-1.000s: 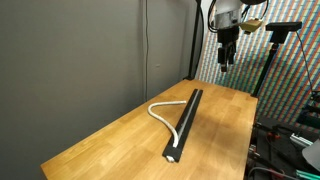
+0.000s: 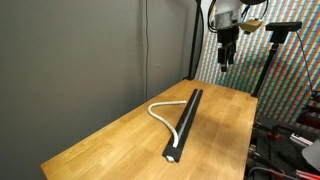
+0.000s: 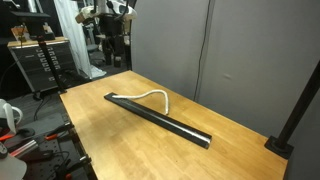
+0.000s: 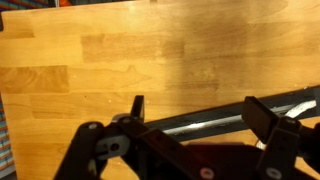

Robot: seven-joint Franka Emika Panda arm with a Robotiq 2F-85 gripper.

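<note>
A long black channel strip (image 3: 165, 121) with a pale groove along its middle lies flat on the wooden table. The white rope or cord (image 3: 161, 92) curves out beside it in a bend, one end resting on or at the strip near its far end in exterior view 2. High over the table, well clear of both, hangs my gripper. In the wrist view its two dark fingers (image 4: 137, 106) stand wide apart, and table, part of the strip and a bit of the white cord show below them. The cord (image 4: 302, 108) is partly hidden there by the right finger.
The wooden table (image 2: 110, 150) is otherwise bare, with wide free room on both sides of the strip. A grey wall panel (image 2: 80, 70) runs along one long side. Dark stands and cables are at the table's edge.
</note>
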